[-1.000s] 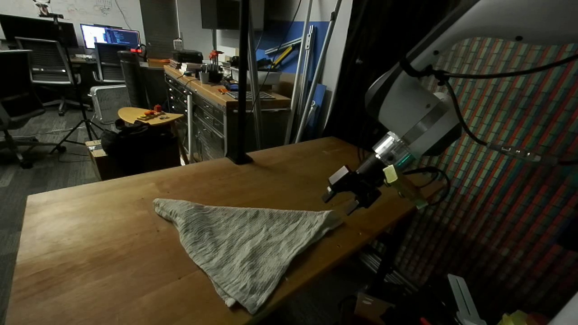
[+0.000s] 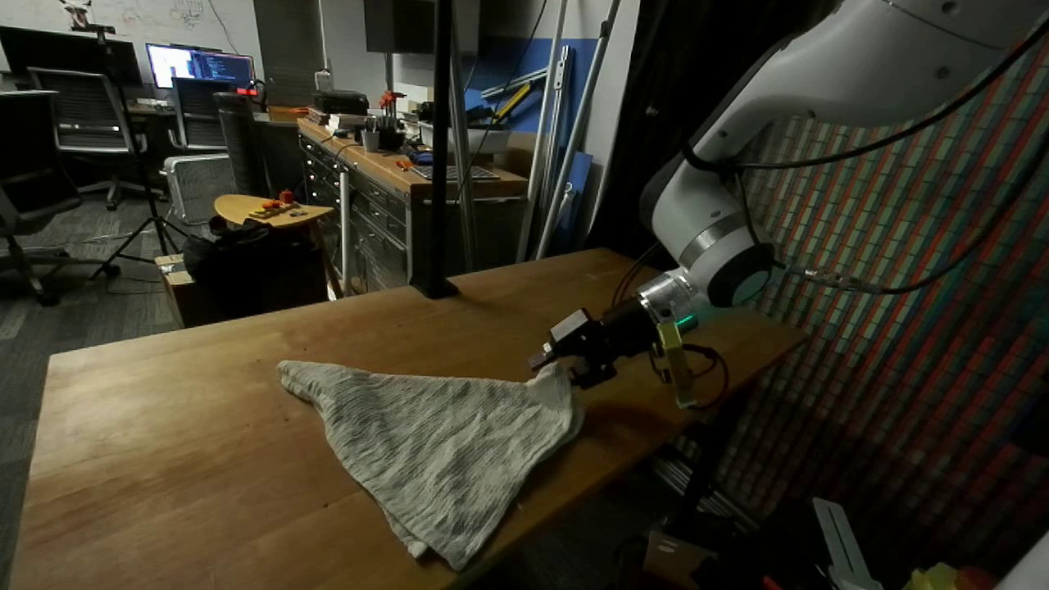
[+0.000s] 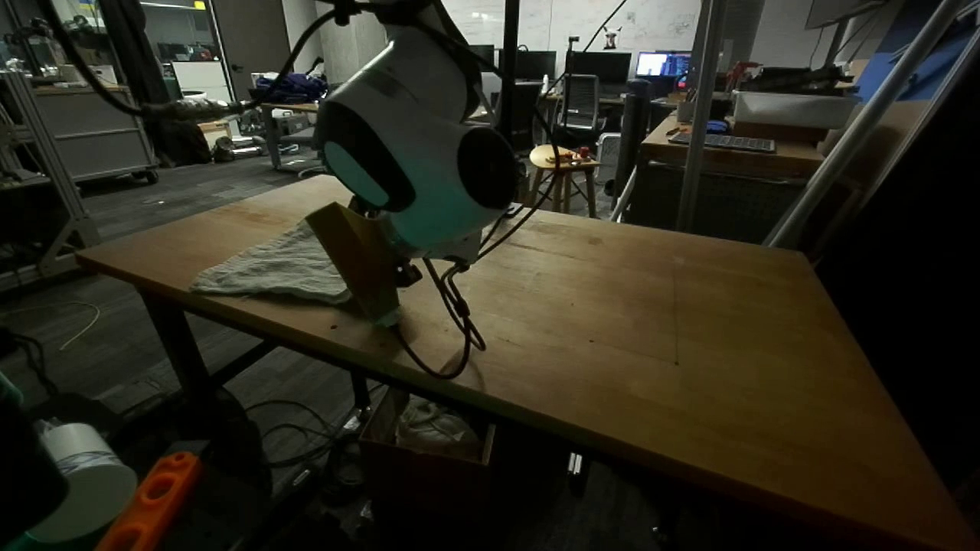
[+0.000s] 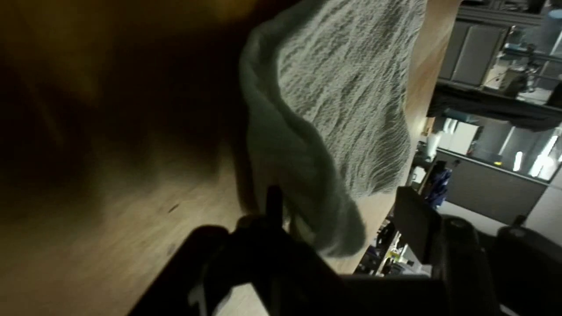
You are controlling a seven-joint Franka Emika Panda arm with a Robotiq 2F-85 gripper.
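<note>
A pale grey-green textured cloth [image 2: 442, 433] lies roughly as a triangle on the wooden table. At its right corner is my gripper [image 2: 562, 369], low over the table and tilted. In the wrist view, the cloth [image 4: 347, 95] bunches up into a raised fold [image 4: 300, 163] that reaches between the gripper's [image 4: 342, 213] two fingers. A clear gap shows between this fold and the right-hand finger [image 4: 416, 224]; whether the other finger touches the cloth, I cannot tell. In exterior view 2 the arm hides the gripper and part of the cloth [image 3: 276, 266].
The wooden table [image 3: 634, 312] is otherwise bare, with wide free room away from the cloth. A black post [image 2: 438, 147] stands at its far edge. The front table edge runs close to the cloth's near corner. A cable loop [image 3: 459, 340] hangs by the wrist.
My gripper has moved left and slightly lower onto the cloth's right corner. That corner, formerly pointing right, is now further left and bunched up. The rest of the cloth looks unmoved.
</note>
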